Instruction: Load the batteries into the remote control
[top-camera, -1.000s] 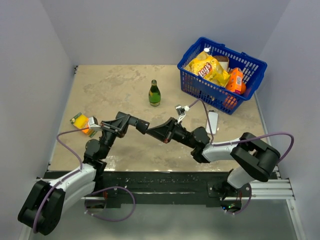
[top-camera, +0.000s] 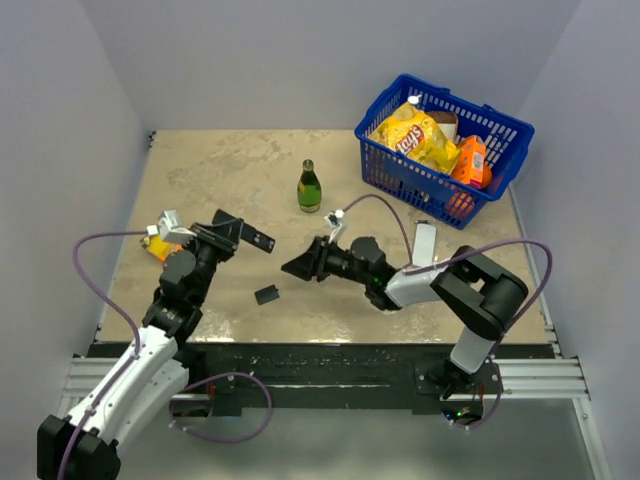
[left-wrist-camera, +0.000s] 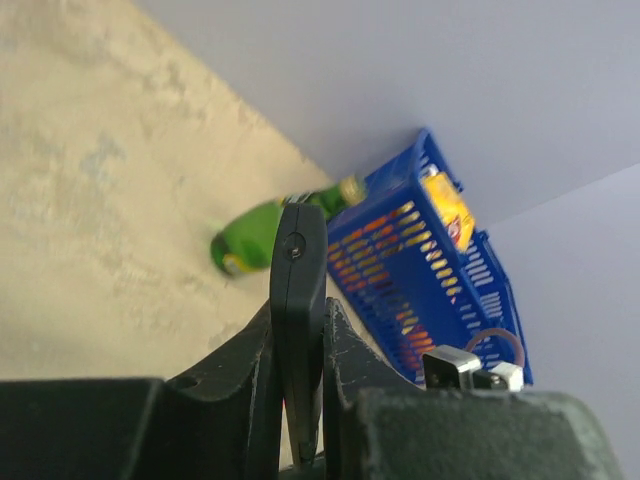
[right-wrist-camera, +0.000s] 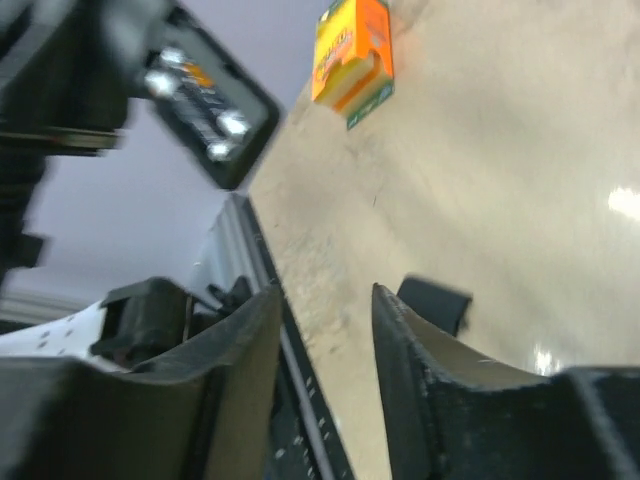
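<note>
In the top view my left gripper is shut on the dark remote control, held raised; in the right wrist view batteries show in the remote's open compartment. A small dark piece, which looks like the battery cover, lies on the table below, between the arms. My right gripper hangs to the right of that piece and a little above it, part open with nothing visible between its fingers; in the right wrist view the piece shows beyond its fingertips.
A green bottle stands at the back middle. A blue basket of groceries is at the back right. An orange package lies at the left behind the left arm, and a white object lies behind the right arm.
The left gripper has moved leftward and toward the back with the remote. The right gripper has moved left, and the small dark piece now lies on the table.
</note>
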